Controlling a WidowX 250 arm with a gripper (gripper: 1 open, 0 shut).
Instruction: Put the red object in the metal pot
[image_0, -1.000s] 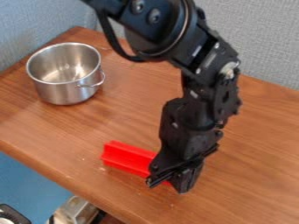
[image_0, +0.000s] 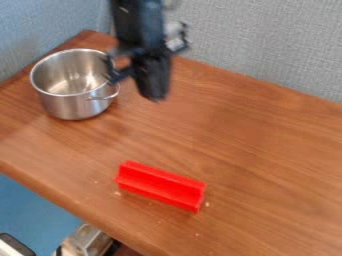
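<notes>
The red object (image_0: 162, 186), a long block, lies on the table's near part, slanting down to the right. At the far left stands the metal pot (image_0: 70, 104), upright, its inside looking empty where it shows. My gripper (image_0: 138, 82) is a dark blur high in the picture, beside the pot's right rim and well away from the red block. Nothing red shows at its fingers. The blur hides how its fingers stand.
Wooden table (image_0: 254, 140) is bare to the right and between pot and block. Grey walls close off the back and left. A metal fixture (image_0: 88, 241) sits at the lower left, below the table's edge.
My gripper has left the red block and swung up and back to the left, near the pot. The block and the pot lie where they were.
</notes>
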